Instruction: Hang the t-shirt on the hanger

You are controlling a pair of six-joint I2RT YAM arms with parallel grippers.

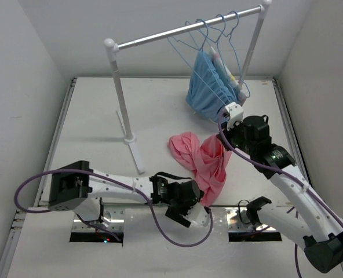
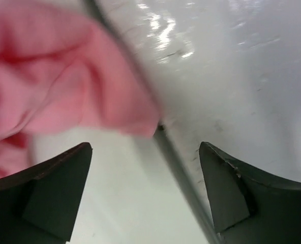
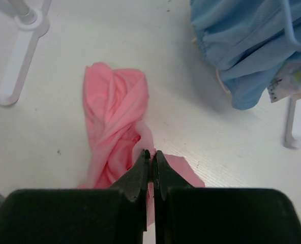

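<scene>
A pink t-shirt (image 1: 192,156) lies bunched on the white table, part of it raised at my right gripper (image 1: 225,130). In the right wrist view, my right gripper is shut on the pink cloth (image 3: 112,117), which hangs down from it. My left gripper (image 1: 192,215) is at the table's front edge, below the shirt; in the left wrist view its fingers (image 2: 49,198) stand apart near a blurred pink fold (image 2: 104,91), with nothing between them.
A white rack (image 1: 165,32) stands at the back with several blue hangers (image 1: 197,75), some holding blue and pale garments (image 1: 209,90). The left of the table (image 1: 90,110) is clear. A metal edge runs along the front.
</scene>
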